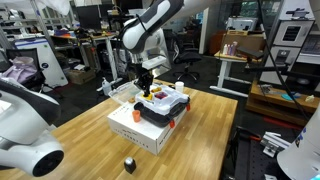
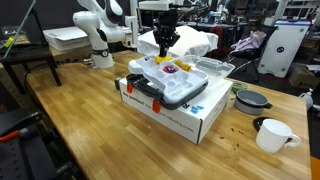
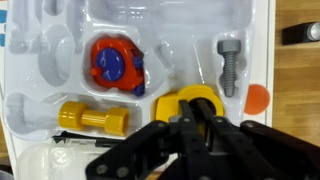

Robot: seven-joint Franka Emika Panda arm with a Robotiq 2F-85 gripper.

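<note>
A yellow round piece (image 3: 165, 107) lies under and between the dark fingertips of my gripper, which is shut on it. In the second exterior view my gripper (image 2: 163, 50) hangs over the far part of the white tray (image 2: 205, 67), with the yellow piece (image 2: 162, 59) at its tips. The wrist view also shows a red and blue toy piece (image 3: 116, 64), a yellow dumbbell-shaped piece (image 3: 95, 118) and a grey bolt (image 3: 229, 68) in the tray. My fingers hide part of the yellow piece; whether it touches the tray I cannot tell.
The tray rests on a white box (image 2: 190, 121) on the wooden table. A white mug (image 2: 273, 136) and a grey pot (image 2: 252, 102) stand to the box's right in the second exterior view. A small dark object (image 1: 129, 165) sits nearer the front; bare table surrounds it.
</note>
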